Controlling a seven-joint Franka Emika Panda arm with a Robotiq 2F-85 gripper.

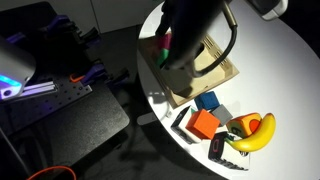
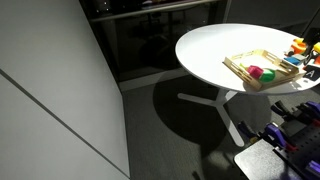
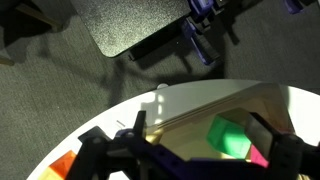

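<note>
In the wrist view my gripper is open, its dark fingers spread wide at either side. Between them lie the wooden tray's edge and a green block (image 3: 230,138), close to the right finger. A pink block (image 3: 257,157) shows partly behind that finger. Both blocks sit in the shallow wooden tray (image 2: 240,68), as exterior view 2 shows. From exterior view 1 the dark arm hides much of the tray (image 1: 185,97), leaving only a bit of the green block (image 1: 163,48) visible.
Beside the tray are an orange block (image 1: 203,124), a blue block (image 1: 207,101), a grey block (image 1: 222,115), a black-and-white box (image 1: 228,153) and a yellow banana (image 1: 258,133). The white round table (image 1: 285,85) is clear toward the right. A dark floor lies beyond its edge.
</note>
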